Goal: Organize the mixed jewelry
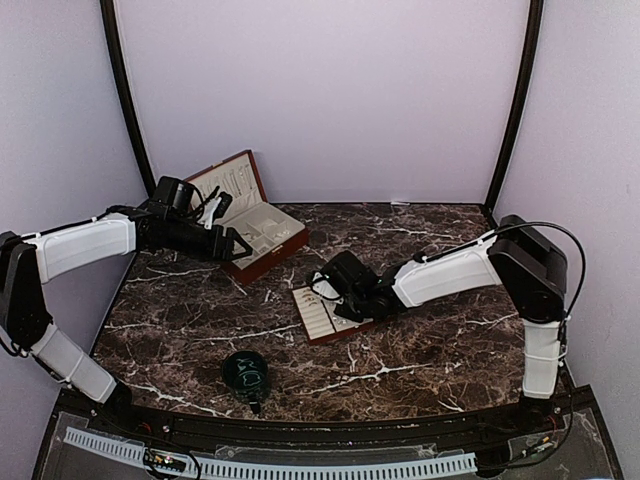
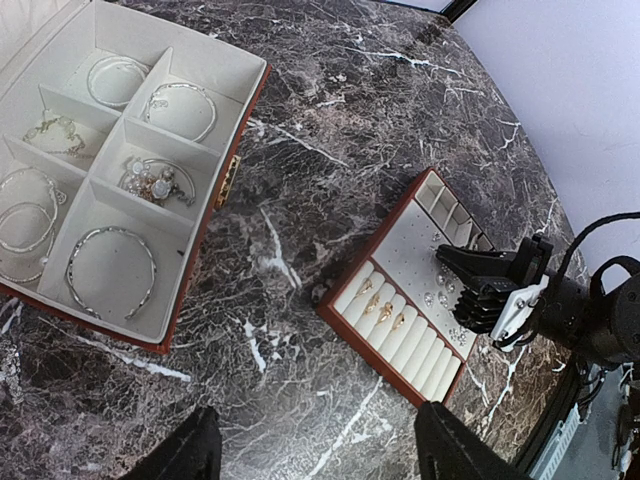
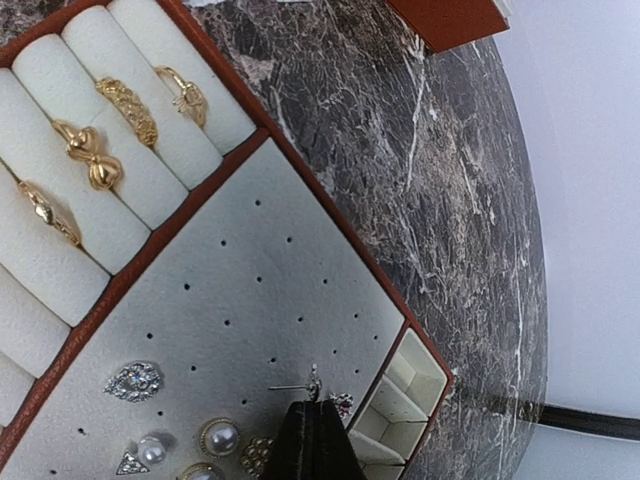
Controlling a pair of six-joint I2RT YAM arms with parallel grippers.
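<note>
In the right wrist view my right gripper is shut over the grey earring board (image 3: 230,260). A small sparkly earring (image 3: 314,385) with a straight pin is at its fingertips; I cannot tell whether it is gripped. A teardrop earring (image 3: 133,381), pearl earrings (image 3: 220,437) and others sit on the board, beside gold rings (image 3: 125,110) in white rolls. My left gripper (image 1: 220,240) is open above the marble beside the larger jewelry box (image 1: 270,260), whose compartments show bracelets and chains in the left wrist view.
A dark green object (image 1: 243,375) lies at the front of the marble table (image 1: 170,330). The table is clear around it and at the back right. Walls stand on three sides.
</note>
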